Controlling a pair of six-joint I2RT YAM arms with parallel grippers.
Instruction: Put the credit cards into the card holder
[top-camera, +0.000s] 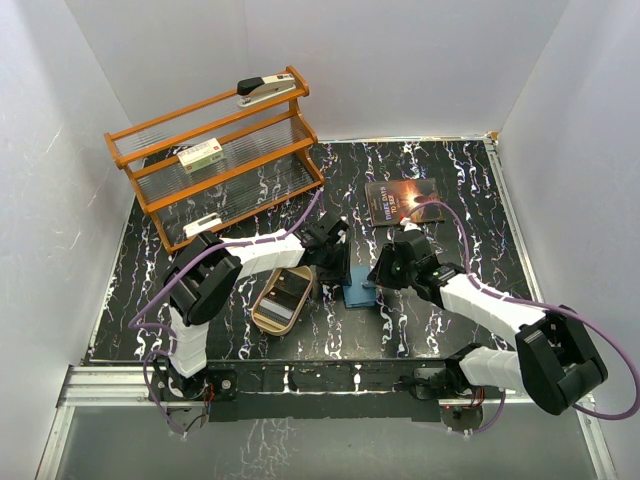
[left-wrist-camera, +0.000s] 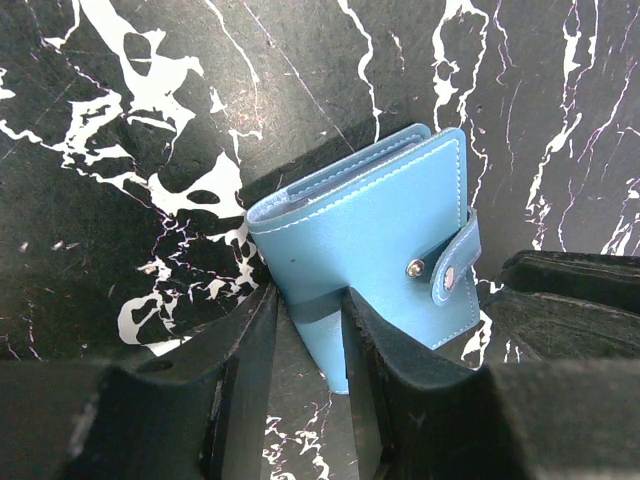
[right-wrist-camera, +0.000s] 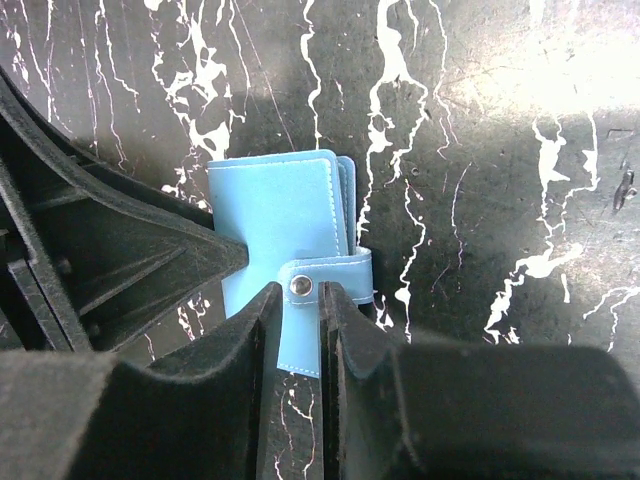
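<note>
The light blue card holder (top-camera: 359, 293) lies on the dark marble table with its snap strap visible (right-wrist-camera: 301, 286). My left gripper is shut on the card holder's near end, pressing it at the fold. My right gripper is just over the strap side, its fingertips close together; whether anything is between them I cannot tell. The other gripper's dark body reaches into each wrist view. No card can be clearly made out.
A tray (top-camera: 259, 314) with dark items sits left of the holder. A wooden rack (top-camera: 225, 135) with a stapler and box stands at the back left. A book (top-camera: 403, 203) lies behind. The table's right side is mostly clear.
</note>
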